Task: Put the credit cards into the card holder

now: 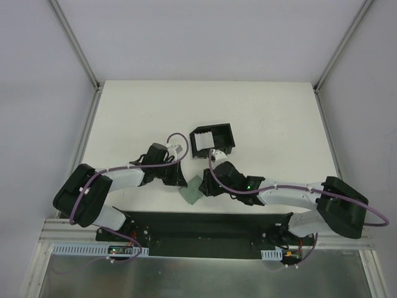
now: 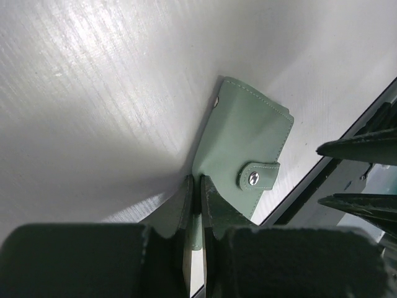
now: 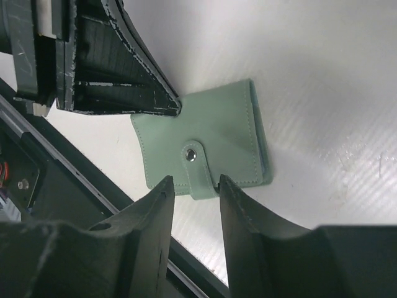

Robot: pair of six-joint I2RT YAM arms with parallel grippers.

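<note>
The green card holder (image 2: 248,139) lies closed on the table, its snap strap (image 3: 197,167) fastened. In the left wrist view my left gripper is shut at the holder's long edge, with the thin green material running in between its fingertips. Beside the strap edge, my right gripper stands open with nothing held; its fingertips are close to the holder, and whether they touch it I cannot tell. White cards (image 1: 203,141) lie in the left part of a black box (image 1: 222,136) beyond the grippers.
The black front edge of the table (image 1: 198,226) runs close below the holder. Both arms come in low from the sides, their grippers near each other. Bare white table (image 1: 273,118) spreads right of the box and behind it.
</note>
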